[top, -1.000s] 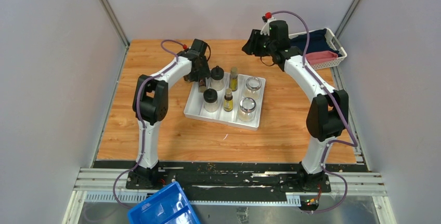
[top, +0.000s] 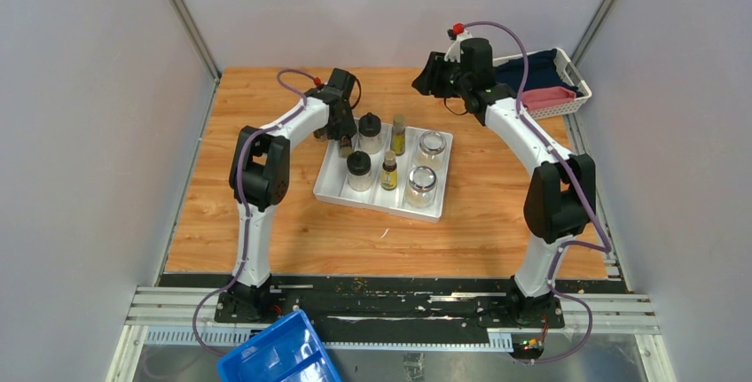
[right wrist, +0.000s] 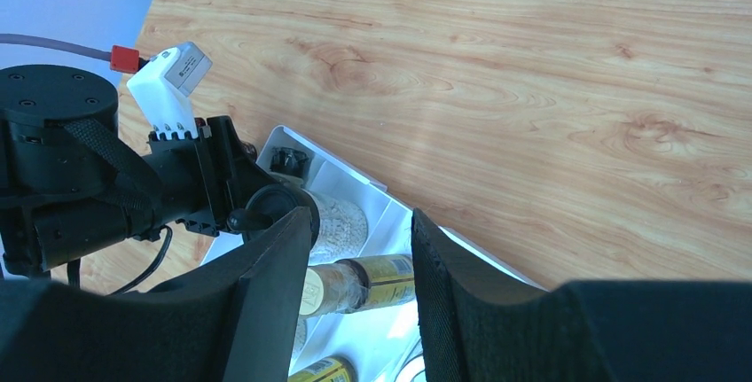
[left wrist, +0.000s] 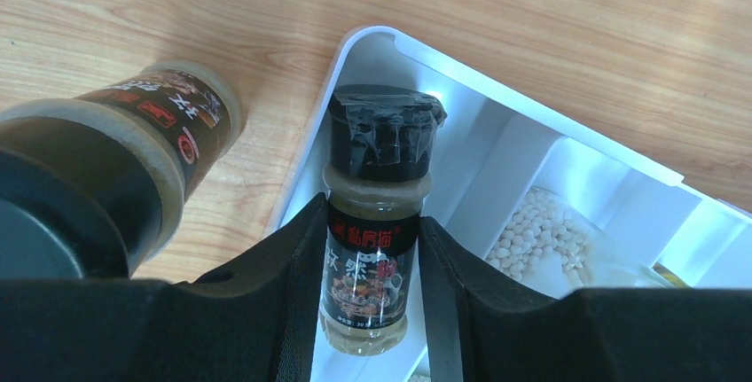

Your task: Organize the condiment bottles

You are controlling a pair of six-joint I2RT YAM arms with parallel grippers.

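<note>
In the left wrist view a black-capped seasoning bottle (left wrist: pixel 368 267) with a dark label is in the outermost compartment of the white tray (left wrist: pixel 612 153). The fingers of my left gripper flank its body closely; whether they grip it or only surround it, I cannot tell. Just outside the tray, on the table, stands a similar seasoning bottle (left wrist: pixel 191 125). From above, the left gripper (top: pixel 344 134) mostly hides both. My right gripper is open and empty, away from the tray behind its right side (top: pixel 427 81).
The tray also holds two black-lidded jars (top: pixel 359 172), two yellow-labelled bottles (top: pixel 390 175) and two clear jars with silvery lids (top: pixel 422 184). A white basket (top: pixel 567 67) with cloths stands at the back right. The front of the table is clear.
My left gripper has shifted very slightly to the right at the tray's left compartment. The right arm has hardly moved, and the other bottles and jars stay where they were.
</note>
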